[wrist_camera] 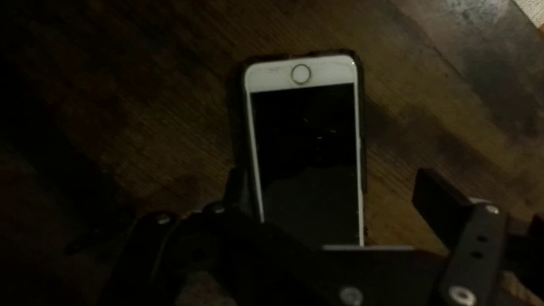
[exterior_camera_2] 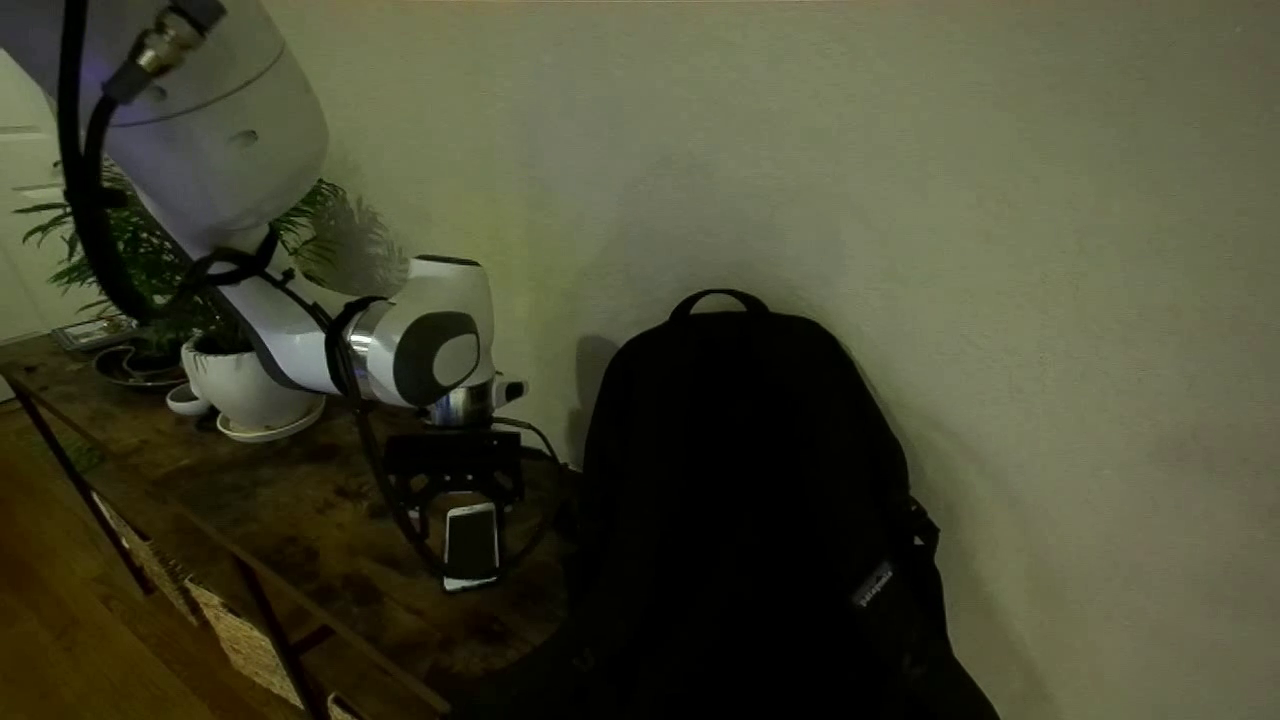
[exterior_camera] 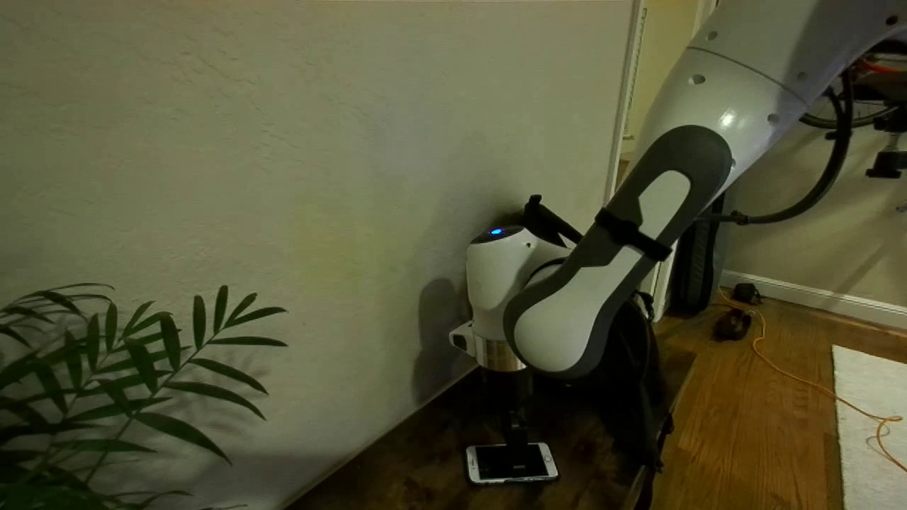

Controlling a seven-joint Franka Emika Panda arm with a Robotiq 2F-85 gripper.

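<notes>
A white-rimmed phone (wrist_camera: 306,153) with a dark screen lies face up on the dark wooden tabletop (wrist_camera: 153,127). Its home-button end points to the top of the wrist view, while the gripper hides its other end. My gripper is open, one finger (wrist_camera: 441,206) to the right of the phone with bare wood between them. The other finger (wrist_camera: 235,188) is close by the phone's left edge; whether it touches is too dark to tell. In exterior view 2 the gripper (exterior_camera_2: 462,510) stands over the phone (exterior_camera_2: 471,542).
A large black backpack (exterior_camera_2: 744,504) stands beside the arm, against the wall. A white plant pot (exterior_camera_2: 246,384) sits at the far end of the table. Close behind the gripper rises the wall (exterior_camera: 297,212); loose cables hang around the arm.
</notes>
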